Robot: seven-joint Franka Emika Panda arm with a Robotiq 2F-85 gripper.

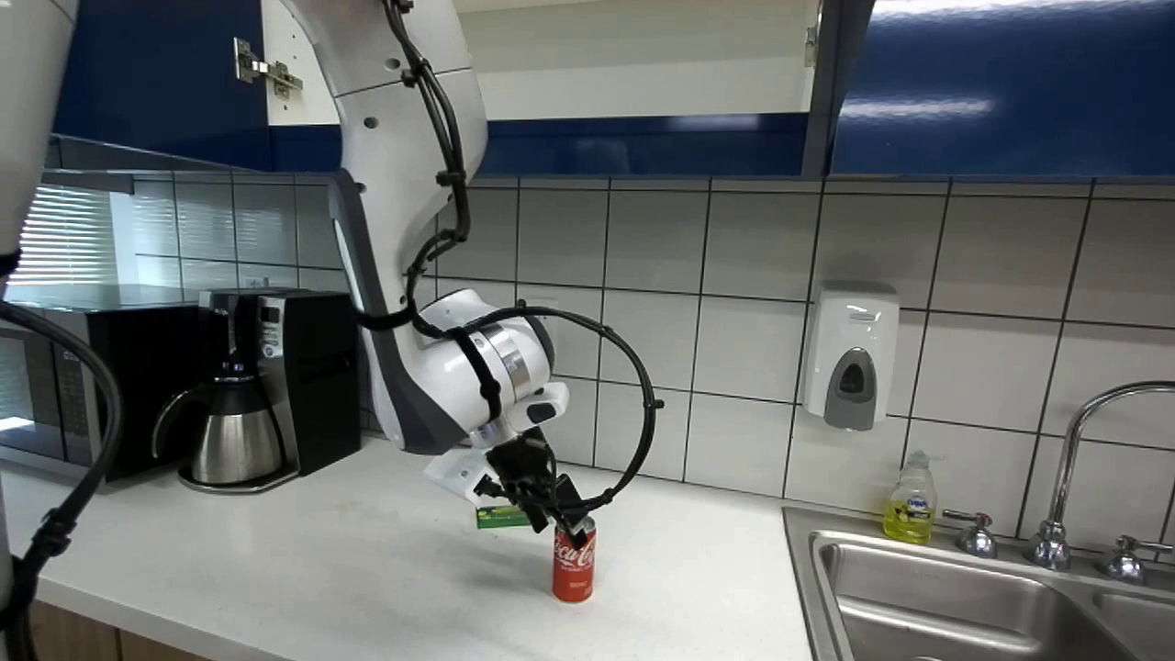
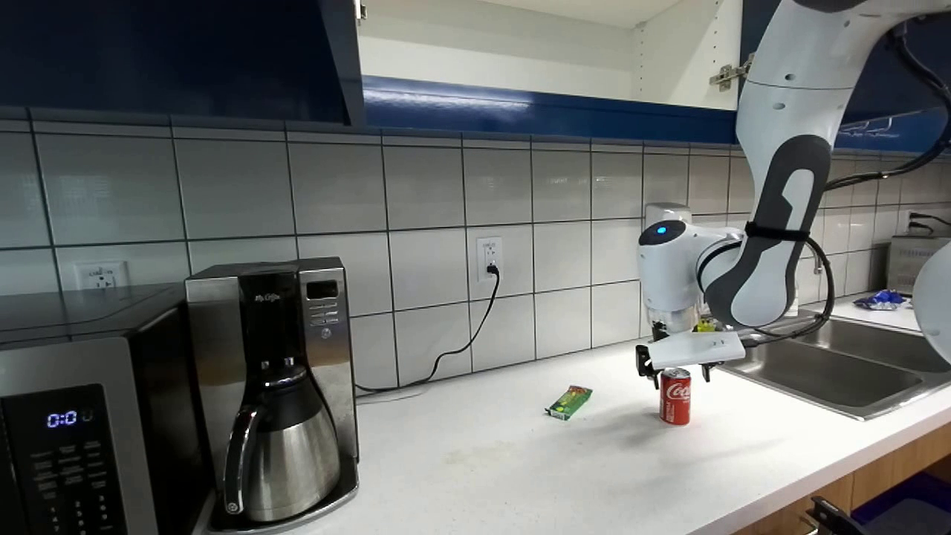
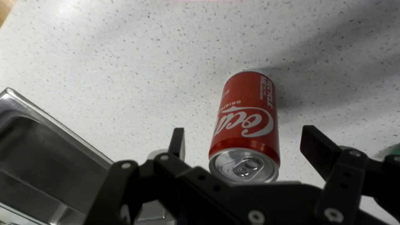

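Note:
A red Coca-Cola can stands upright on the white counter, and its silver top faces the camera in the wrist view. My gripper is open, one dark finger on each side of the can in that view, with gaps visible on both sides. From the second exterior view, the gripper is tilted around the top of the can. How deep the fingertips reach along the can is hard to tell.
A small green box lies on the counter near the can. To the other side is the steel sink, with a yellow soap bottle behind it. A coffee maker and a microwave stand at the far end. Overhead hangs an open cabinet.

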